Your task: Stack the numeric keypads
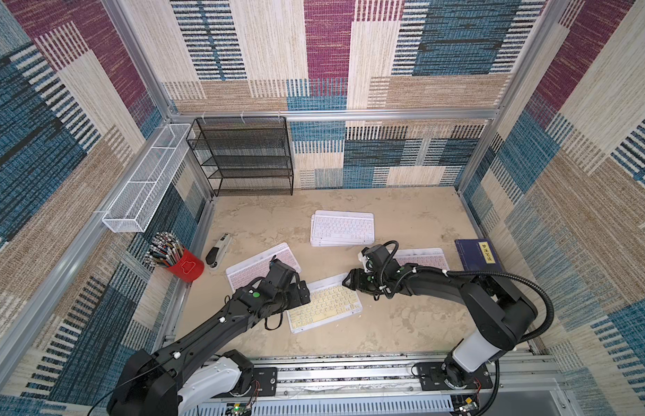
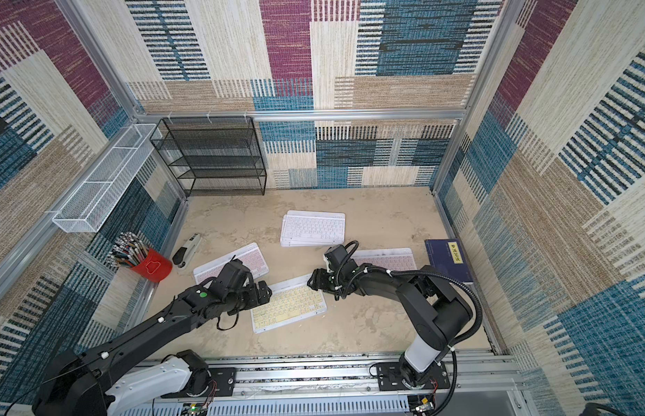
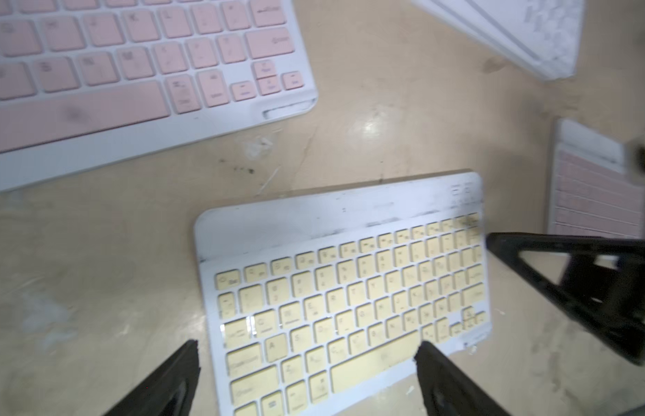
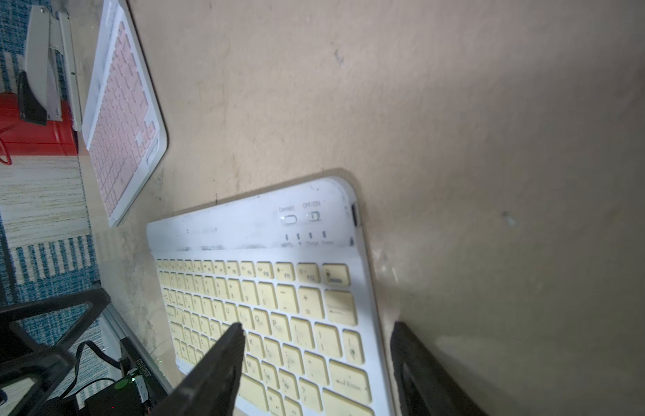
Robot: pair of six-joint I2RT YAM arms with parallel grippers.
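A yellow-keyed keyboard (image 1: 323, 308) lies at the front centre, slightly angled. My left gripper hangs open over it, nothing between its fingers. My right gripper is at its back right corner, fingers apart either side of its right edge; whether they touch it is unclear. A pink keyboard (image 2: 246, 258) lies behind left, another pink one (image 2: 388, 258) behind right, partly hidden by the right arm. At the back centre lies a stack of white keyboards (image 1: 341, 227).
A red pen cup (image 1: 187, 267), a black-and-grey tool (image 1: 218, 249), a blue book (image 2: 440, 260) at the right edge and a wire rack (image 1: 239, 156) at the back left are in view. The table's back right is otherwise clear.
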